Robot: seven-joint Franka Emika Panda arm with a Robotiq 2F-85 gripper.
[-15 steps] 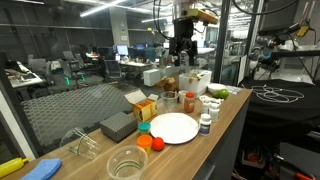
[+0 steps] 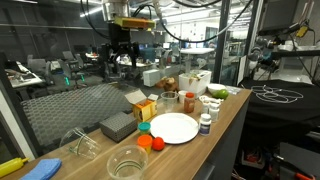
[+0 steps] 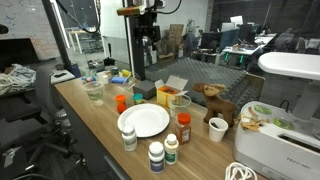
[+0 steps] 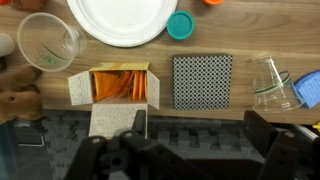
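Note:
My gripper hangs high above the table's back side, open and empty. In the wrist view its two dark fingers stand wide apart at the lower edge, with a grey mesh-topped box beyond them. Left of that box is an open box with orange packets. A white plate lies flat and empty. Beside it are a teal cup and two red-orange round items, the nearer one a ball. A clear tumbler lies on its side near a blue sponge.
Clear containers stand at either end, one a round tub. White-capped bottles, a red-brown jar, a white paper cup and a plush toy crowd one end. A mesh partition runs along the back.
In exterior view 1 the gripper has moved left along the table, from over the far end to above the grey box area. The objects on the table have not visibly moved.

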